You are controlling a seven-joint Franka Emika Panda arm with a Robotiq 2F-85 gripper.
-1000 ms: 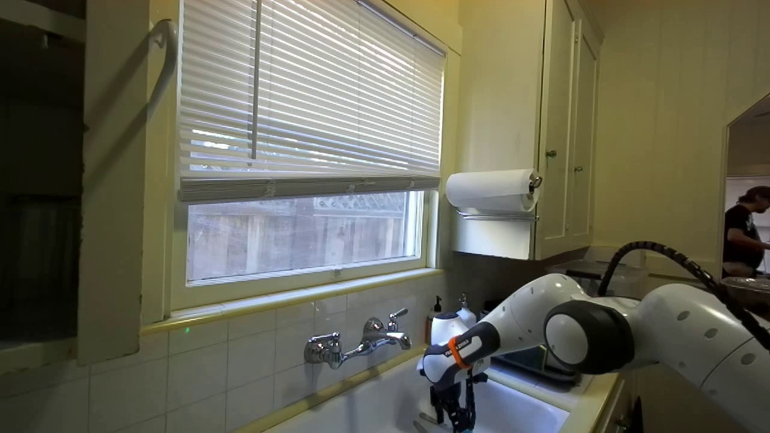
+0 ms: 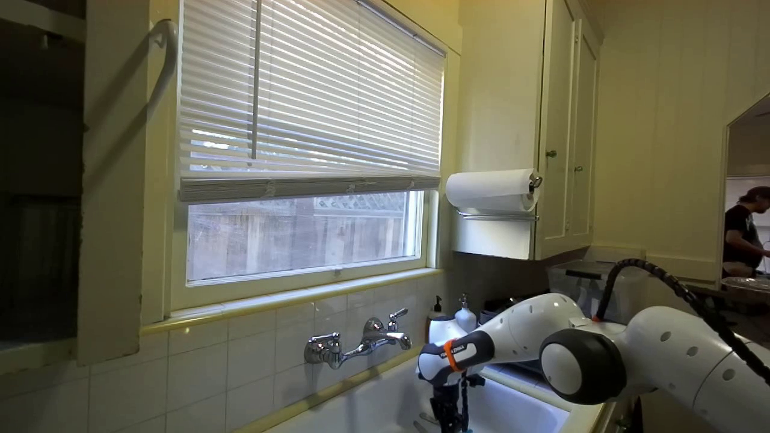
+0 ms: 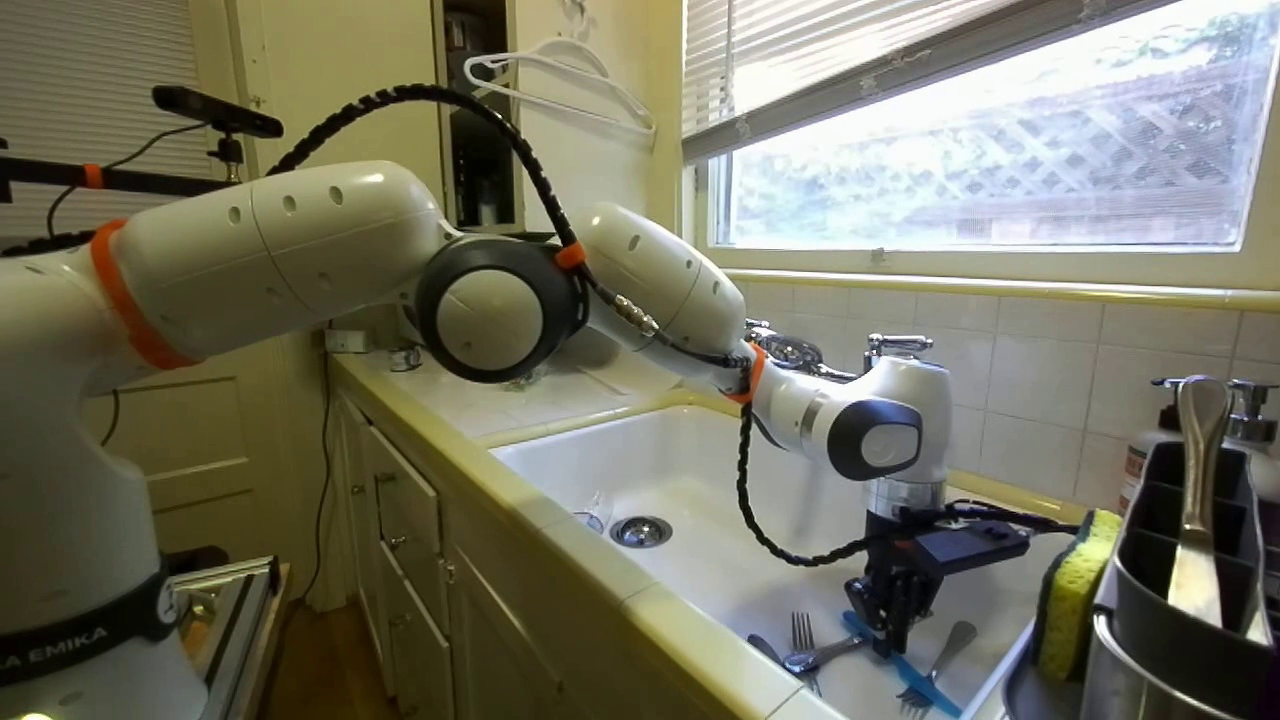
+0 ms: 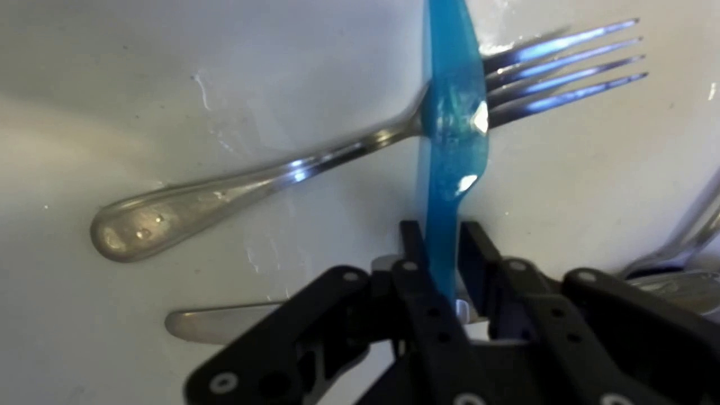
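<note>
My gripper reaches down into the sink (image 3: 720, 480), its black fingers part way apart on either side of a blue utensil's handle. In the wrist view the fingers sit very close to the handle; whether they press on it cannot be told. The blue utensil (image 4: 462, 88), plastic-looking and knife-like, lies across the neck of a metal fork (image 4: 229, 196). Below the fork, another metal utensil's rounded end (image 4: 216, 324) pokes out from behind the gripper. Exterior view 1 shows some of the cutlery beside the gripper.
More cutlery, such as a second fork (image 3: 801, 630), lies on the sink floor around the gripper. At the sink's right stand a yellow sponge (image 3: 1076, 600) and a utensil caddy (image 3: 1152, 528). The wall faucet (image 2: 361, 346) is behind the arm. Near the drain (image 3: 641, 532) the sink is mostly clear.
The arm has come down slightly, carrying the gripper lower into the sink. The fingers, spread wider a second ago, now look closer together.
</note>
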